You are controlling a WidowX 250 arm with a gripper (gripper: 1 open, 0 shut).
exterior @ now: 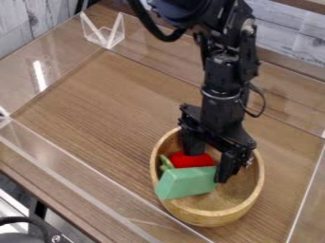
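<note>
The black gripper (207,150) points down into a round tan bowl (231,204), its fingers on either side of a red object (191,160) inside. A mint green block (187,184) sits tilted in the front left of the bowl, below the red object. The fingertips are partly hidden among these items, so whether they touch the red object is unclear.
The wooden table has clear room to the left and behind. A clear plastic holder (105,31) stands at the back left. A black cable (15,221) shows at the lower left corner.
</note>
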